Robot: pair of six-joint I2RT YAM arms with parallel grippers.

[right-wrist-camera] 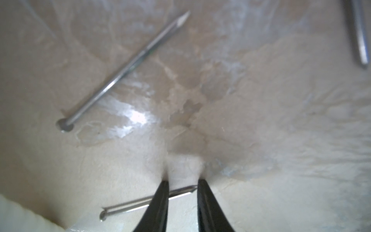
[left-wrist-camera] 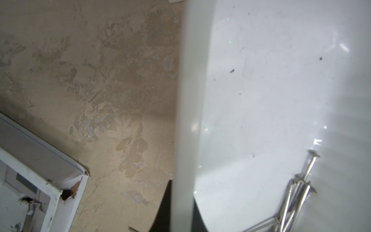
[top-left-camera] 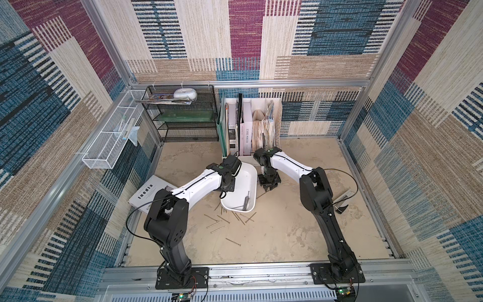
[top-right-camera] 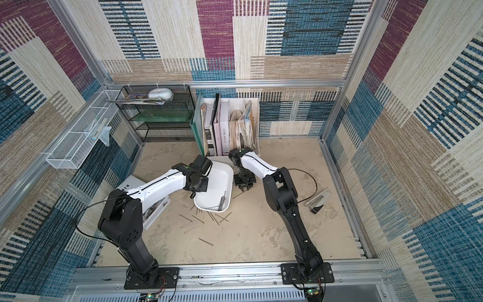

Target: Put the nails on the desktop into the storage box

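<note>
The white storage box (top-left-camera: 255,187) stands mid-desk, several nails (left-wrist-camera: 295,203) lying in one end of it. My left gripper is shut on its side wall (left-wrist-camera: 193,96), one finger outside and one inside. Right of the box, my right gripper is part open, low over the desk. A nail (right-wrist-camera: 129,209) passes behind its left finger (right-wrist-camera: 159,208), with the point showing in the gap; the head lies left, towards the box. Another nail (right-wrist-camera: 125,71) and part of a third nail (right-wrist-camera: 360,36) show farther up in the right wrist view.
Several loose nails (top-left-camera: 217,230) are scattered in front of the box. A file holder (top-left-camera: 251,125) with folders stands close behind it. A white "inedia" box (top-left-camera: 151,192) is at the left. The right front of the desk is clear.
</note>
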